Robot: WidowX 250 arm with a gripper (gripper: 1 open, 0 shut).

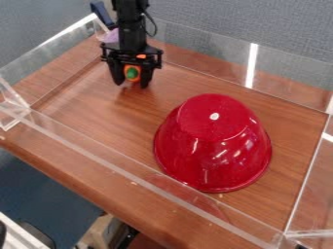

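Note:
My black gripper [131,68] hangs down at the back left of the wooden surface, over a small orange and green object [131,74] that sits between or just behind its fingers. Whether the fingers are closed on it I cannot tell. A large shiny red dome, like an upturned bowl [212,146], rests on the right half of the surface. A pale purple item [111,36] is partly hidden behind the arm.
Clear low walls [143,179] surround the wooden surface [92,117]. The left and middle of the surface are otherwise bare. A blue-grey wall stands behind.

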